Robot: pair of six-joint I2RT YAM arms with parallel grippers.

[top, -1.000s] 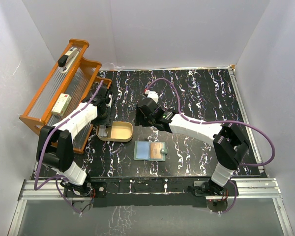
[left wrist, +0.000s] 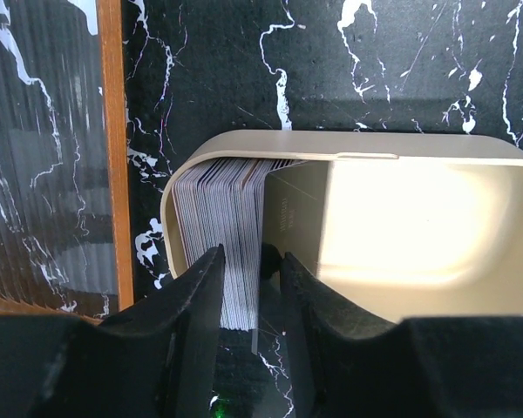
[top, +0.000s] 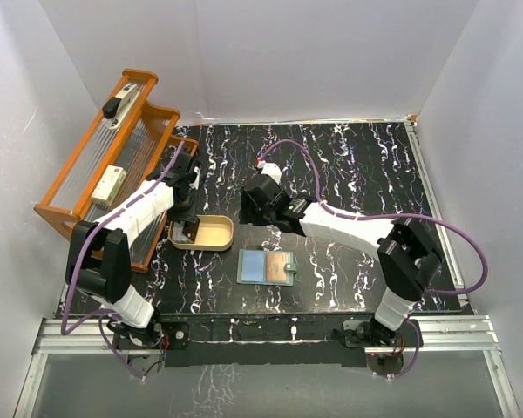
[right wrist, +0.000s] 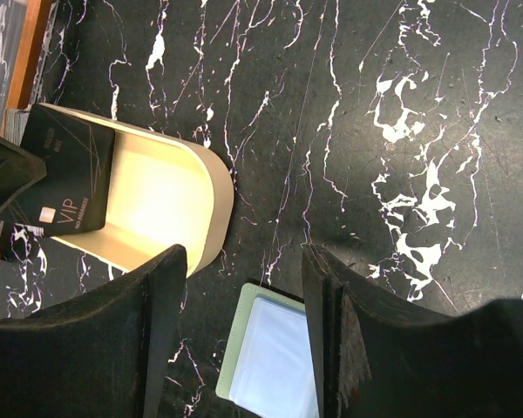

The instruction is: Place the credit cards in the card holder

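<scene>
A cream tray [top: 218, 231] holds a tight stack of cards [left wrist: 218, 209] at its left end. In the left wrist view my left gripper is over the stack, fingers part open, with a card tilted away from the stack between or just beyond the tips. That black card [right wrist: 65, 174], marked VIP, leans into the tray in the right wrist view. The card holder [top: 266, 267], with blue and tan pockets, lies at the front middle. My right gripper hangs open above the table, right of the tray, nothing between its fingers.
A wooden shelf rack [top: 113, 161] with a stapler and a boxy item stands along the left. The back and right of the marble table are clear.
A dark card has tipped out from the stack toward the tray's middle at my left gripper. The right arm looks unchanged.
</scene>
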